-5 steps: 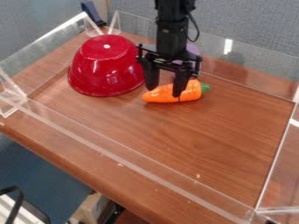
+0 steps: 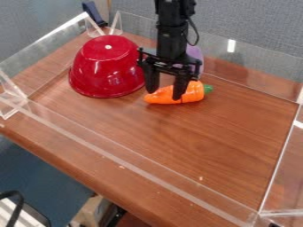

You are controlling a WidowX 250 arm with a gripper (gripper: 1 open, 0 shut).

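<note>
My black gripper [image 2: 166,82] hangs from the top centre, fingers pointing down and spread apart, just over an orange carrot [image 2: 183,94] with a green top that lies on the wooden table. Whether the fingertips touch the carrot I cannot tell. An upturned red bowl [image 2: 104,67] stands to the left of the gripper.
A purple object [image 2: 197,53] is partly hidden behind the arm. Clear low walls edge the wooden table [image 2: 178,160]. The front and right of the tabletop are clear.
</note>
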